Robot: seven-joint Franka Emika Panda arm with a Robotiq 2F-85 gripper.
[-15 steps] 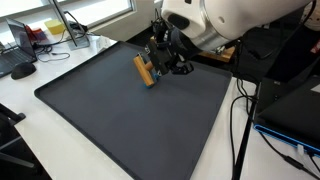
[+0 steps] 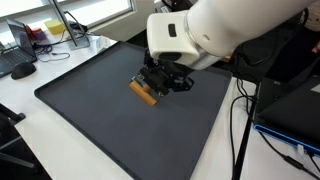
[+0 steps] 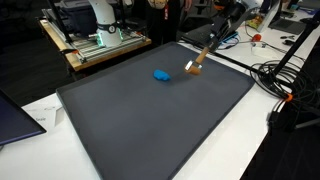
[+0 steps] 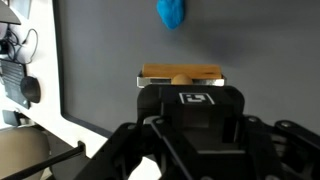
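An orange-brown wooden block (image 4: pixel 180 71) with a rounded tan part sits crosswise at the fingers in the wrist view. My gripper is shut on this piece. In exterior view 1 the block (image 2: pixel 143 93) slants below the dark gripper (image 2: pixel 153 78), over the grey mat. Exterior view 2 has the block (image 3: pixel 195 66) at the lower end of the arm, near the mat's far side; whether it touches the mat I cannot tell. A small blue object (image 3: pixel 161 75) lies on the mat, apart from the block, and also appears beyond it in the wrist view.
Most of the dark grey mat (image 3: pixel 150 115) is bare. Loose cables (image 3: pixel 272 75) run beside its right edge in exterior view 2. A laptop (image 2: pixel 14 57) and a mouse stand off the mat at the left in exterior view 1.
In exterior view 1 the gripper and block have moved down the picture, and the block's slant has changed. The block stays in the fingers throughout. A blue patch behind it no longer shows.
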